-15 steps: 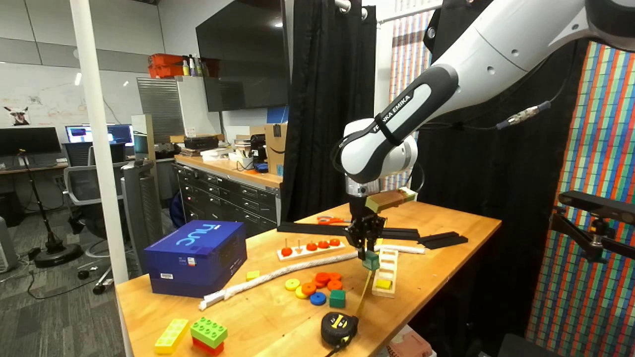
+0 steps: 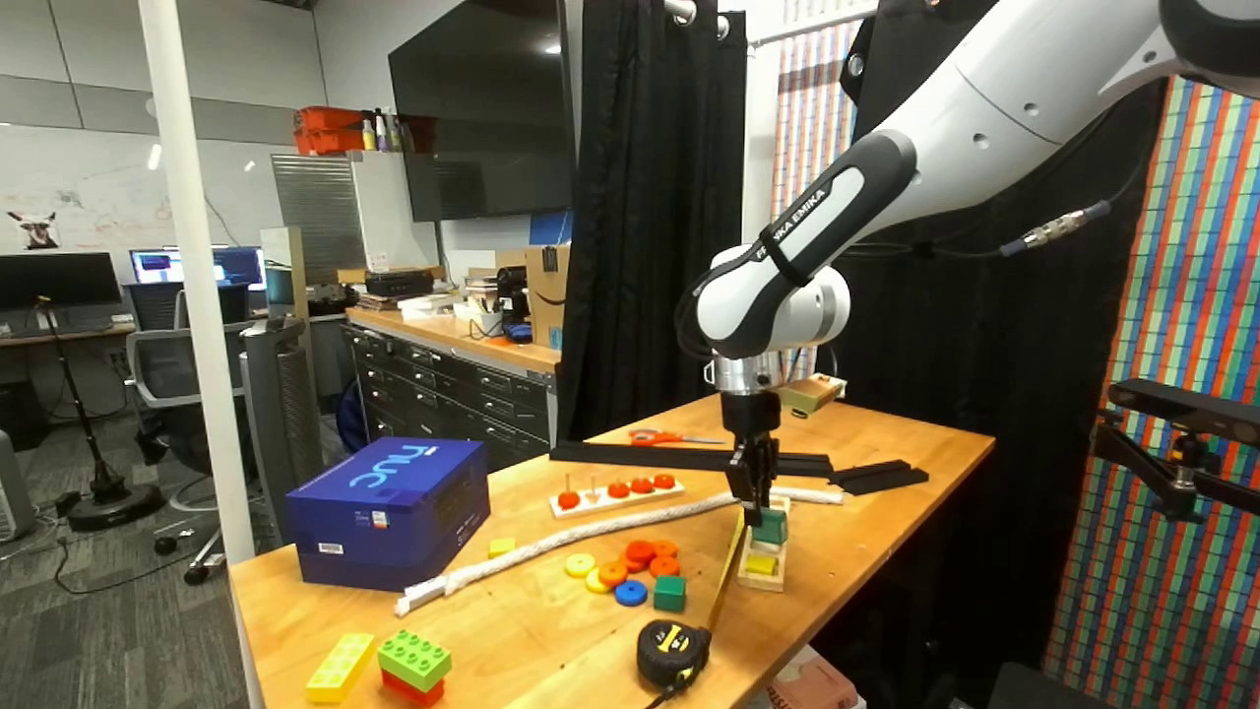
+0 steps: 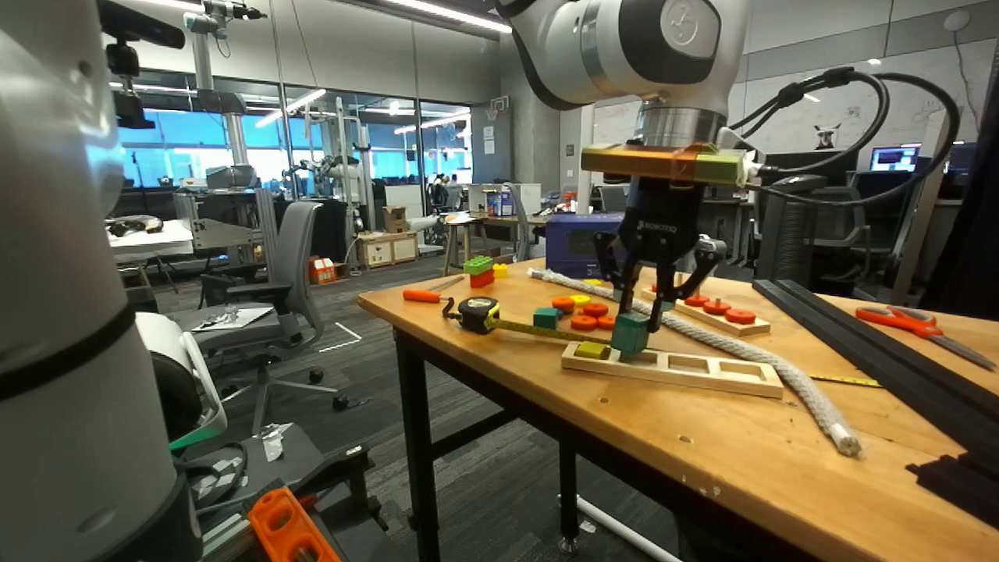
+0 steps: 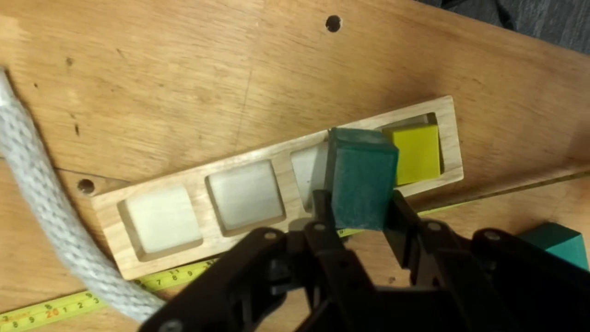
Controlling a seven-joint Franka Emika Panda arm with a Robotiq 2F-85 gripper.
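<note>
A green block (image 4: 365, 180) is pinched in my gripper, whose fingers are shut on its sides. It hangs over the wooden tray (image 4: 287, 150), covering part of the compartment beside the yellow block. That yellow block (image 4: 417, 154) sits tilted in the tray's end compartment. The other two compartments stand empty. From exterior view 2, the held block (image 3: 630, 332) appears just above the tray (image 3: 674, 367), close to the yellow block (image 3: 591, 350); whether it touches the tray I cannot tell. A second green block (image 2: 669, 593) lies on the table.
A tape measure (image 2: 673, 652) has its yellow blade run out alongside the tray. A white rope (image 3: 749, 346) lies beyond it. Coloured discs (image 2: 639, 551), a peg board (image 2: 616, 496) and a blue box (image 2: 390, 510) occupy the table too.
The gripper has carried the green block right in exterior view 1, from beside the tray to over it. The wrist has turned as well. The tray and yellow block look unmoved.
</note>
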